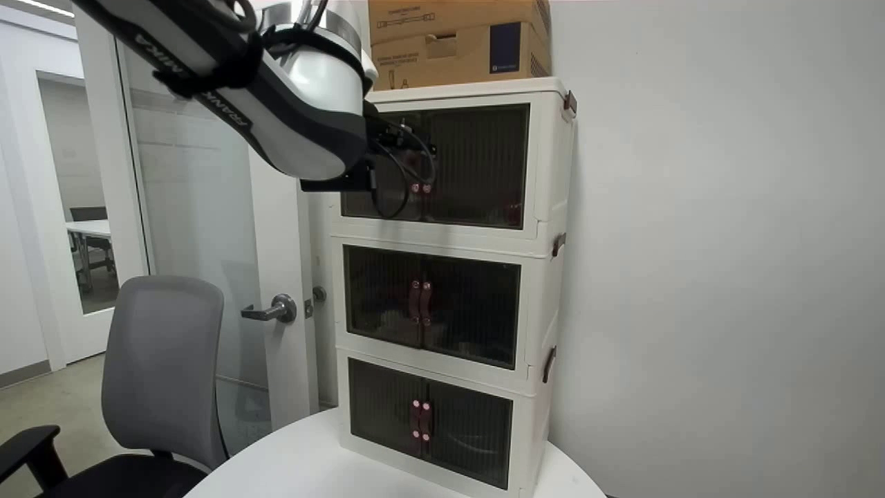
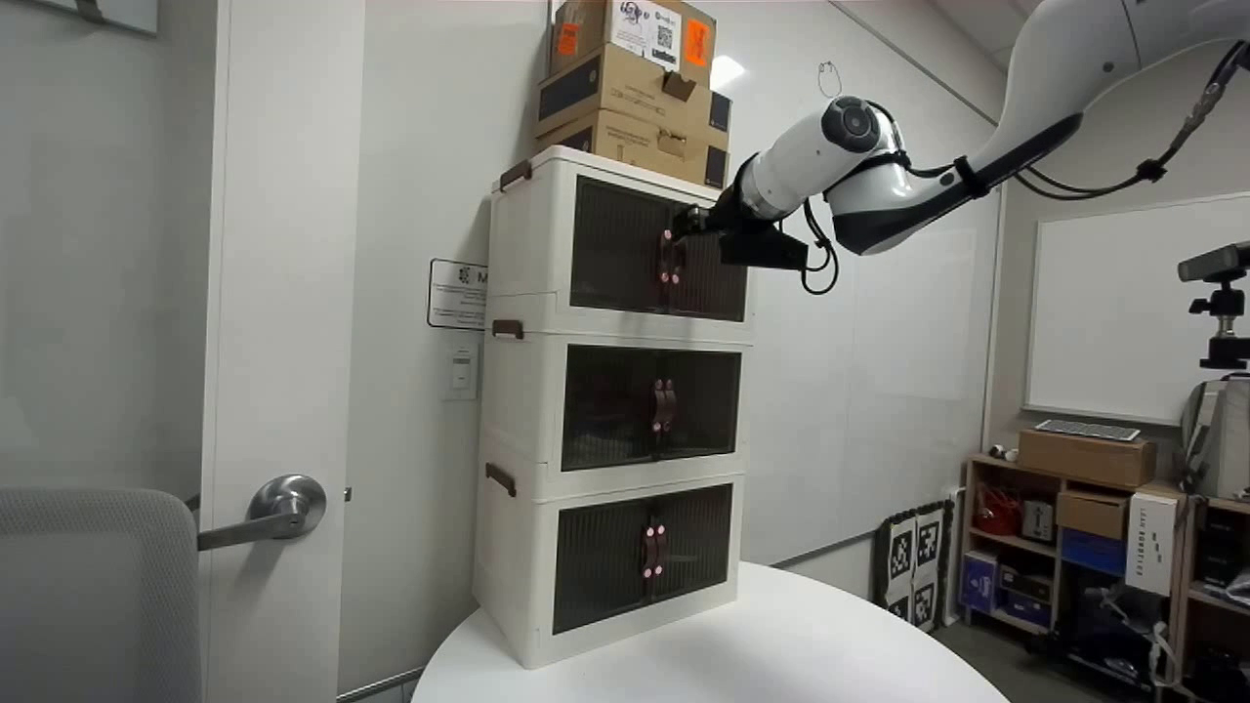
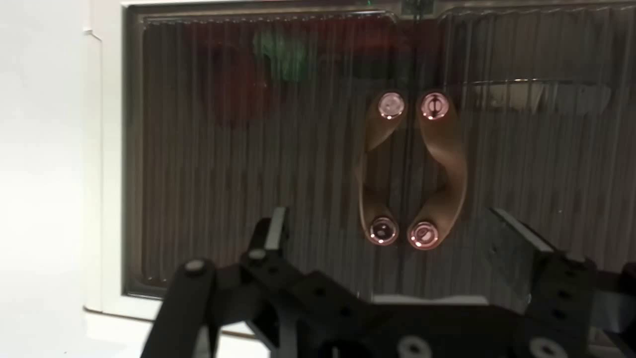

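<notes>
Facing my gripper is the top compartment of a white stacked cabinet (image 2: pixel 521 398), its two dark ribbed doors closed. Two brown strap handles (image 3: pixel 456 173) with pink studs sit side by side at the middle seam. The gripper is open, one finger (image 3: pixel 277 229) left of the handle pair and the other finger (image 3: pixel 516 256) right of it, with no contact showing. Through the left door (image 3: pixel 197 149), blurred red and green things show; a pale shape sits behind the right door (image 3: pixel 536 155). In exterior view 1 the arm covers part of the top left door and the fingertips are hard to make out.
Cardboard boxes (image 2: pixel 639 105) are piled on the cabinet, just above the arm. Below, the middle doors (image 2: pixel 609 404) and bottom doors (image 2: pixel 598 562) are closed. The white table (image 2: pixel 809 639) has bare surface in front. A grey chair (image 1: pixel 162 365) stands left.
</notes>
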